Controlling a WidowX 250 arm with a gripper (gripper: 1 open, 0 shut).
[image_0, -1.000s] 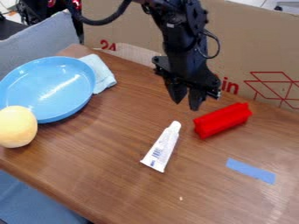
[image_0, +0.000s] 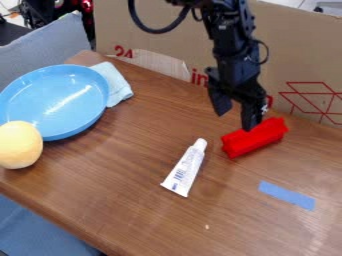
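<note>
The black robot arm reaches down from the top, its gripper (image_0: 235, 106) open just above the left part of a red cylinder (image_0: 255, 137) lying on the wooden table (image_0: 134, 200). Nothing shows held between the fingers; whether they touch the cylinder I cannot tell. A white tube (image_0: 185, 168) lies left of and below the cylinder. A blue plate (image_0: 54, 100) is at the left, with a pale yellow round object (image_0: 18, 145) at its front edge.
A folded pale blue cloth (image_0: 112, 84) lies behind the plate's right side. A blue strip (image_0: 286, 196) is at the front right. A cardboard panel (image_0: 301, 60) borders the back. The middle table is fairly clear.
My gripper has moved right and is now turned downward over the red cylinder. The objects on the table have not visibly moved.
</note>
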